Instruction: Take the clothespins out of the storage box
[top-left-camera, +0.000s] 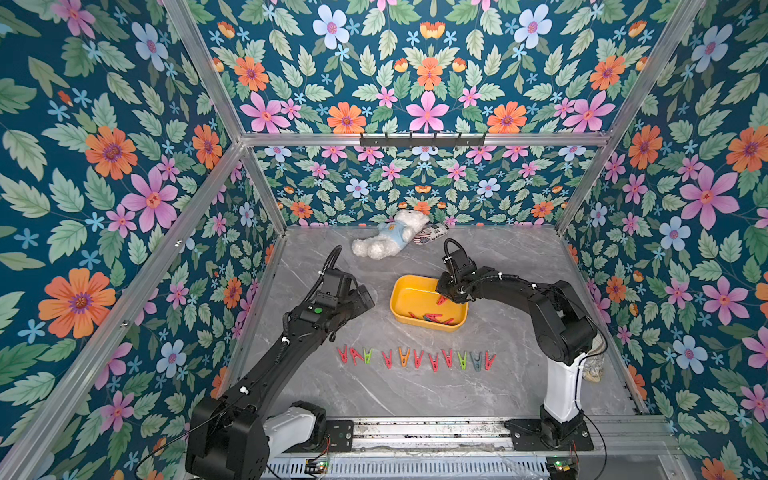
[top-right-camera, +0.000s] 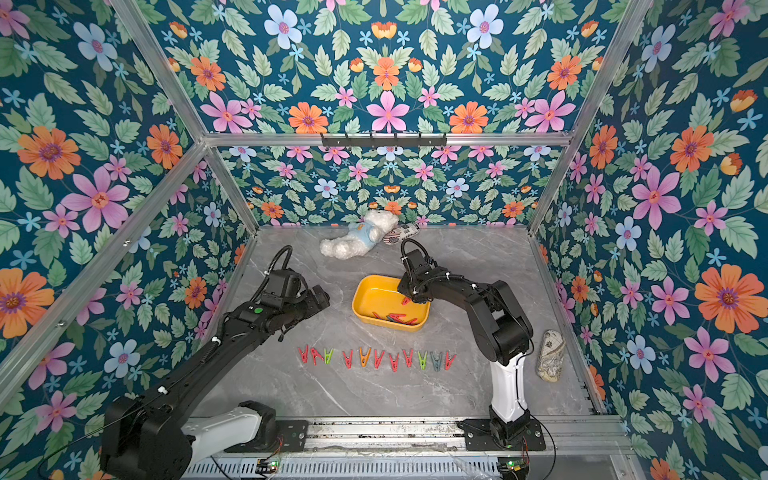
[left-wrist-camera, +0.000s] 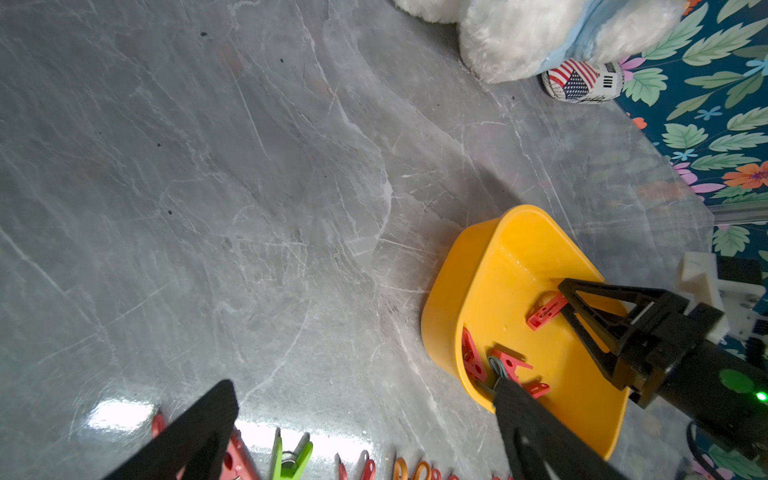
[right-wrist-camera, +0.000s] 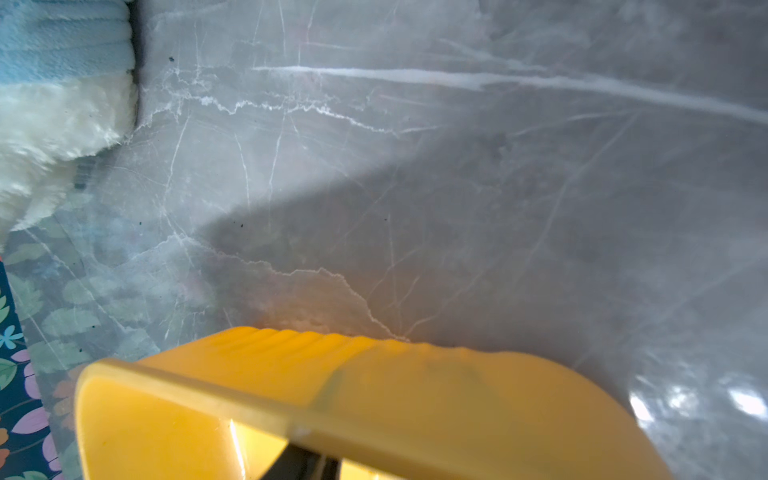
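The yellow storage box (top-left-camera: 408, 296) sits mid-table, holding several clothespins; a red clothespin (left-wrist-camera: 546, 310) lies between the fingertips of my right gripper, which reaches down inside the box. Whether it is clamped cannot be told; the box wall mostly hides the fingers in the right wrist view. More clothespins (left-wrist-camera: 472, 352) lie along the box's near side. Outside, a row of red, green, orange and grey clothespins (top-right-camera: 378, 357) lies in front of the box. My left gripper hangs open left of the box, nothing between its fingers.
A white plush toy (top-left-camera: 388, 238) and a printed shoe (left-wrist-camera: 582, 81) lie at the back. A pale shoe-like object (top-right-camera: 549, 354) is at the right edge. The table left of the box is clear.
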